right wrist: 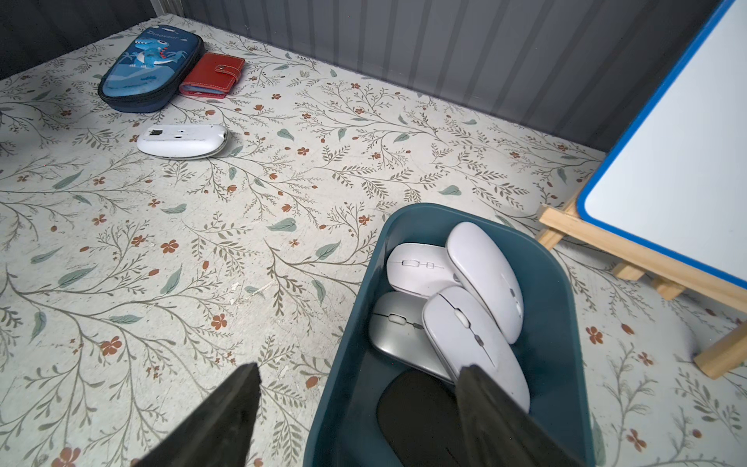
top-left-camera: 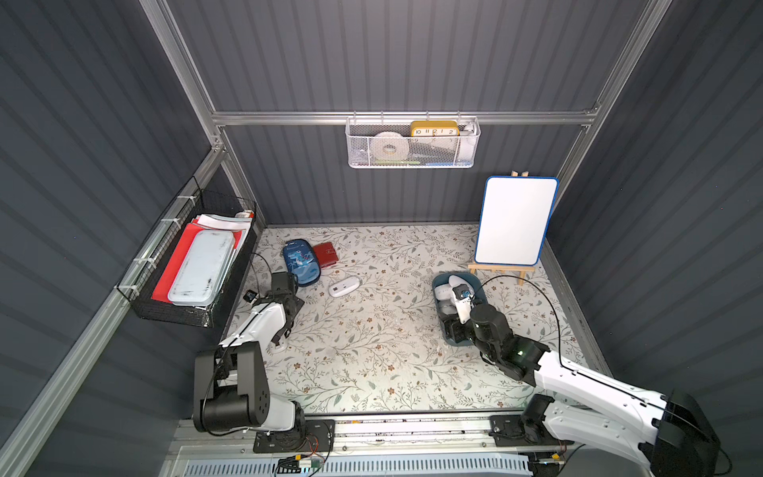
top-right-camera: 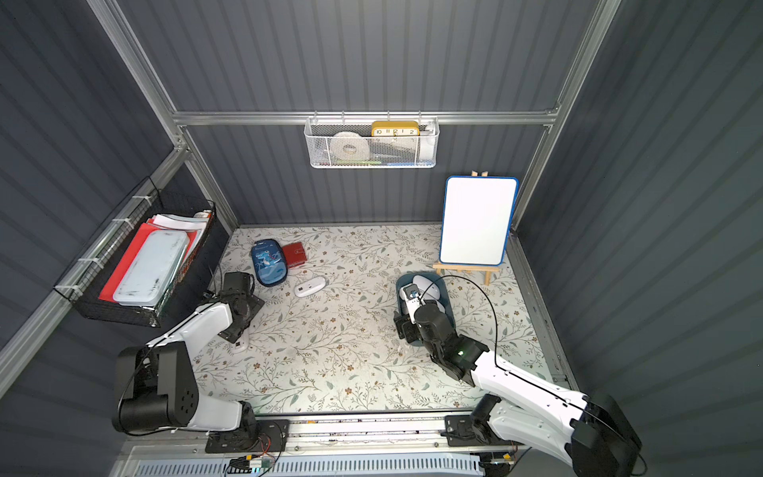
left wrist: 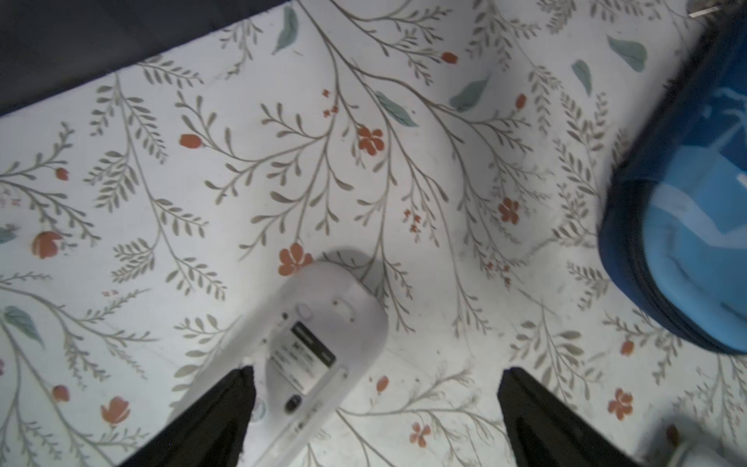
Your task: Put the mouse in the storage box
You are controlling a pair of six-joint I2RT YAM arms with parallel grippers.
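My left gripper (top-left-camera: pixel 282 326) stands open, low at the table's left side, above a white mouse (left wrist: pixel 288 358) in the left wrist view, with nothing held. A second white mouse (top-left-camera: pixel 344 286) lies on the middle-left of the table. The teal storage box (right wrist: pixel 346 342) at the right holds several white and silver mice and a dark object, perhaps a mouse. My right gripper is open over the box's near part, its fingers blurred at the bottom of the right wrist view.
A blue pencil case (top-left-camera: pixel 301 262) and red wallet (top-left-camera: pixel 326 253) lie at the back left. A whiteboard (top-left-camera: pixel 515 218) on an easel stands behind the box. A black wire basket (top-left-camera: pixel 171 310) hangs on the left wall. The table's middle is clear.
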